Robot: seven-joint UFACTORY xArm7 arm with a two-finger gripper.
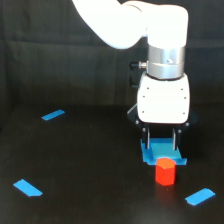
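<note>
A small red block (165, 172) with angular edges rests on the dark table at the lower right. Just behind it lies a flat blue patch (148, 150), partly covered by the block and the fingers. My gripper (162, 139) points down from the white arm, its two dark fingers apart in front of or above the patch. No object shows between them. The red block appears nearer the camera than the fingertips, separate from them. How high the fingertips are above the table is hard to tell.
Strips of blue tape lie at the far left (52, 115), near left (27, 188) and near right (200, 197). The table (85, 155) between the left strips and the block is bare. A dark backdrop closes off the rear.
</note>
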